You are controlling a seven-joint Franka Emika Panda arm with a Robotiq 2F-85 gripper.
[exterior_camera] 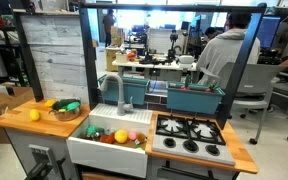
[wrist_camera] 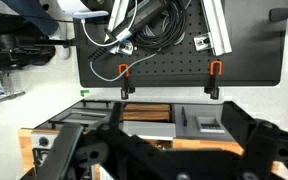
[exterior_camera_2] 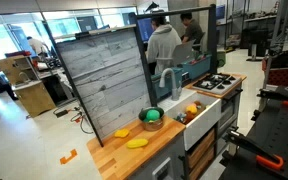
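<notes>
In the wrist view my gripper stands open along the lower edge, its dark fingers spread with nothing between them. It hangs over the front of the toy kitchen, whose drawers [wrist_camera: 147,113] show below. Toy fruits and vegetables [exterior_camera: 121,136] lie in the white sink [exterior_camera: 81,149]. On the wooden counter to the left sits a bowl [exterior_camera_2: 150,114] with green items inside. Beside it lie a yellow long piece [exterior_camera_2: 137,143] and a smaller yellow one [exterior_camera_2: 121,133]. A stove [exterior_camera: 191,137] with black grates occupies the right end of the counter.
A grey faucet [exterior_camera: 122,92] rises behind the sink, and blue bins [exterior_camera: 192,99] hang at the back. Dark frame posts [exterior_camera: 243,65] stand around the counter. The black table [wrist_camera: 184,75] carries orange clamps [wrist_camera: 215,70] and coiled cables [wrist_camera: 162,30].
</notes>
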